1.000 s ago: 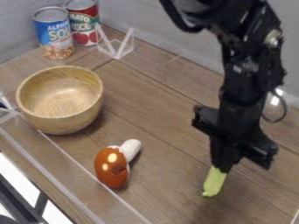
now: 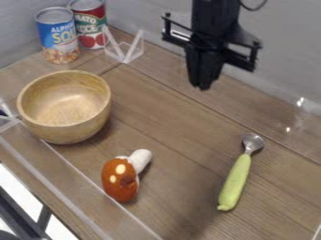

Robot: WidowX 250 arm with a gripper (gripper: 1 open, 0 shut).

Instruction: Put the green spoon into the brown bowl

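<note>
The green spoon (image 2: 237, 178) lies on the wooden table at the right, its metal end toward the back and its green handle toward the front. Toward the left stands the brown bowl (image 2: 63, 103), upright and empty. High in the picture, above the rear part of the table, hangs my black gripper (image 2: 206, 77), well apart from both spoon and bowl. No object shows at its fingertips. Their dark shapes run together, so how far they are spread is unclear.
Two cans, one blue and white (image 2: 58, 36) and one red and white (image 2: 89, 22), stand at the back left. A mushroom-shaped toy with an orange-red cap (image 2: 120, 178) lies front of centre. Bare tabletop stretches between bowl and spoon.
From over the spoon, the gripper has risen and moved back and to the left, uncovering the spoon. Spoon, bowl and toy have stayed in place.
</note>
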